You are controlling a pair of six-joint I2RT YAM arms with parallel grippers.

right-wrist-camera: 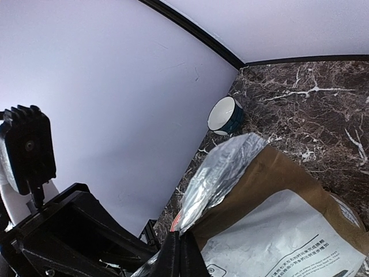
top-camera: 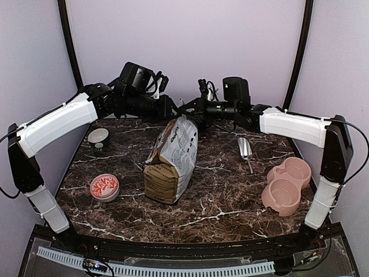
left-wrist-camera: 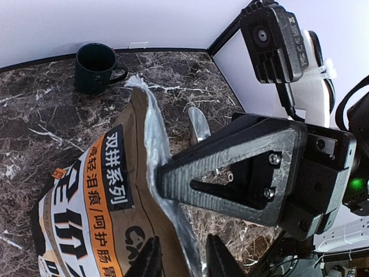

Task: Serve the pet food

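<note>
The pet food bag (top-camera: 179, 153) stands upright mid-table, its silver top edge (left-wrist-camera: 155, 135) raised in a thin strip. My right gripper is shut on that top edge, where the foil runs in between its fingertips. On the other side, my left gripper is open, its fingers (left-wrist-camera: 147, 259) standing apart with the lower stretch of the edge between them. A metal scoop (top-camera: 245, 150) lies right of the bag. The pink double bowl (top-camera: 282, 198) sits at the front right. Whether the bag's mouth is parted cannot be told.
A round tin with a red-patterned lid (top-camera: 104, 187) stands front left. Farther back is a white-lined cup (top-camera: 98, 138). Behind the bag stands a dark green mug (left-wrist-camera: 92, 72). The front middle of the marbled table is free.
</note>
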